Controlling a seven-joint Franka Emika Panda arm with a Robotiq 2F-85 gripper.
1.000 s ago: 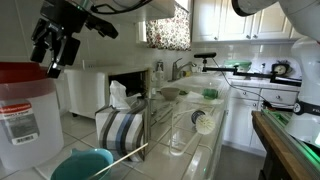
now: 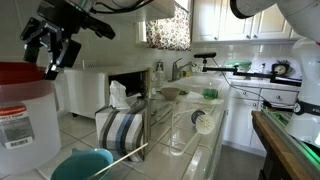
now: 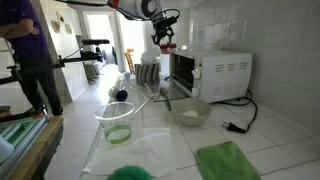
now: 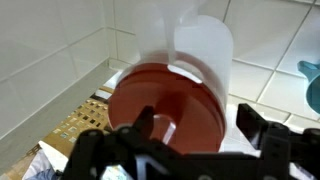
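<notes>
A large whitish, translucent container [image 2: 27, 130] with a red lid [image 2: 18, 73] and a printed label stands at the left of the counter in exterior view 1. It is cut off by the frame edge. My black gripper [image 2: 43, 58] comes down from above at the lid's right side. In the wrist view the red lid [image 4: 170, 100] lies below the palm. Dark fingers [image 4: 258, 132] show on either side, spread apart, with part of the lid in the space between. Whether they touch its rim is hard to make out.
A teal bowl [image 2: 82, 165] sits close in front of the container. Beside it stands a striped holder [image 2: 122, 132] with a bag on top, and behind is a white toaster oven [image 3: 212, 78]. Farther along are a bowl [image 3: 190, 113] and green cloth [image 3: 226, 162].
The container has shifted slightly left. The gripper's fingers at the lid have changed pose slightly. The teal bowl and striped holder stay put.
</notes>
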